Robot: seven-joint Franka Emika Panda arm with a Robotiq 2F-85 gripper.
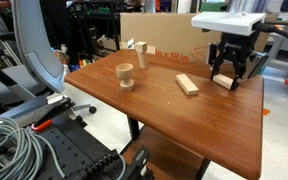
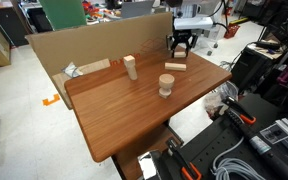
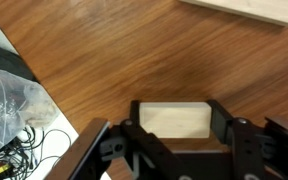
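A pale block (image 3: 174,120) lies on the wooden table under my gripper. In the wrist view the dark fingers flank its two ends, with little or no gap showing. Whether they press on it I cannot tell. Exterior view 1 has the gripper (image 1: 226,79) low at the table's far right, around that same block (image 1: 224,81). A second pale block (image 1: 187,84) lies flat nearer the table's middle, apart from the fingers; its edge (image 3: 249,8) also enters the wrist view at the top.
A round cup-like wooden piece (image 1: 125,77) and an upright pale block (image 1: 141,52) stand on the table's left half. Cardboard panels (image 1: 164,32) rise behind the table. The table's front right (image 1: 219,130) is bare.
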